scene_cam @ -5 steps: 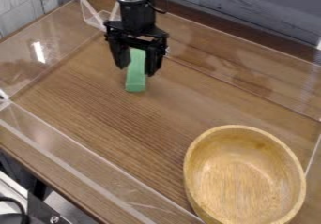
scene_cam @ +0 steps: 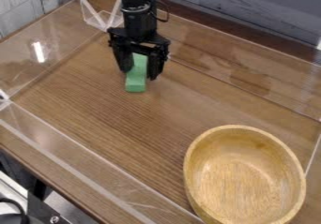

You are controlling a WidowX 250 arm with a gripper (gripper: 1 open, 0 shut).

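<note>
My black gripper (scene_cam: 138, 54) hangs down at the upper middle of the camera view, open, with its fingers around a small green object (scene_cam: 135, 78) on the wooden table. Whether the fingers touch it cannot be told.
An empty yellow oval bowl (scene_cam: 243, 139) sits at the lower right. Clear plastic items lie along the left edge and behind the arm. The wooden table (scene_cam: 113, 148) is otherwise clear around the green object.
The gripper has shifted slightly at the green object, which stays in about the same place.
</note>
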